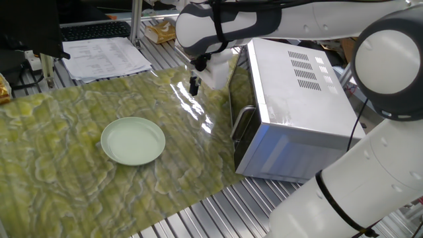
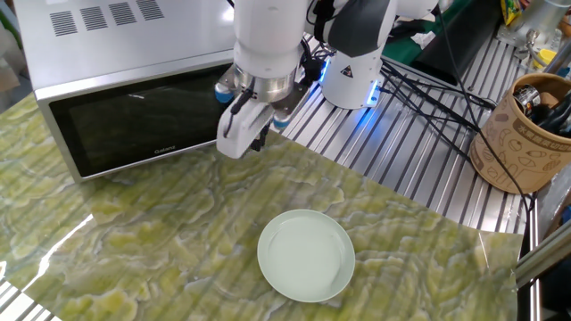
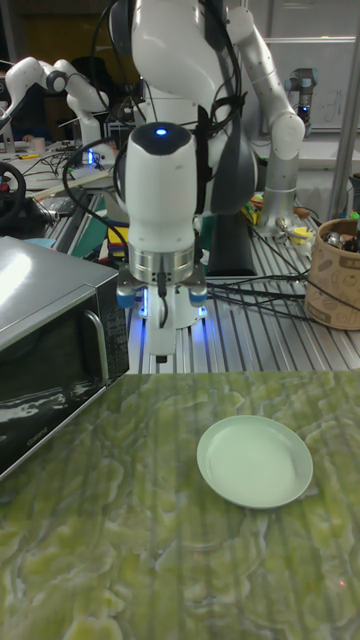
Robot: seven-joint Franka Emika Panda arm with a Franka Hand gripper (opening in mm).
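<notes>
A pale green plate (image 1: 133,141) lies empty on the green marbled mat, also seen in the second view as a plate (image 2: 306,256) in front of the arm. The silver microwave (image 1: 291,125) stands with its dark door closed; its handle (image 1: 244,123) is on the door's near edge in the first view. Above the mat, just off the microwave's front, hangs my gripper (image 1: 193,86), apart from the plate. Its black fingers (image 2: 260,142) point down and show only as a small dark tip, so whether the gripper is open or shut does not show. Nothing is seen hanging from it.
A brown patterned bucket (image 2: 516,138) filled with odds and ends stands on the slatted metal table, beyond the mat. Papers (image 1: 106,58) and a keyboard (image 1: 96,31) lie at the back left. Around the plate the mat (image 1: 59,178) is clear.
</notes>
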